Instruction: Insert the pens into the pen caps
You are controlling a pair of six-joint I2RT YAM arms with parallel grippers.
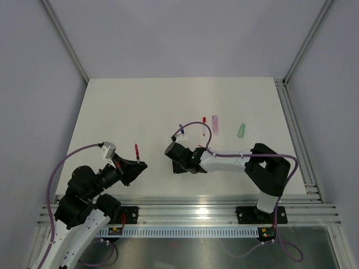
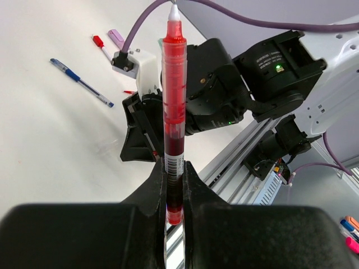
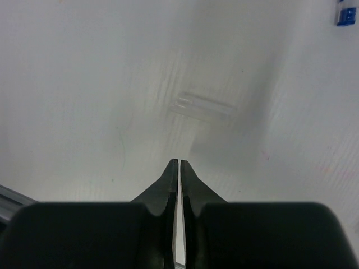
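Note:
My left gripper [image 1: 136,165] is shut on a red pen [image 2: 174,112], held upright with its tip up. My right gripper faces down at the table near the middle, fingertips close together with nothing visible between them. Ahead of them in the right wrist view lies a clear cap [image 3: 202,106]. A blue pen [image 2: 78,78] lies behind the right gripper. A red-capped pen [image 1: 204,126], a pink item [image 1: 215,124] and a green item [image 1: 241,130] lie at the back right.
The white table [image 1: 123,106] is otherwise clear at the back and left. Its metal front edge [image 1: 185,202] runs below both arms.

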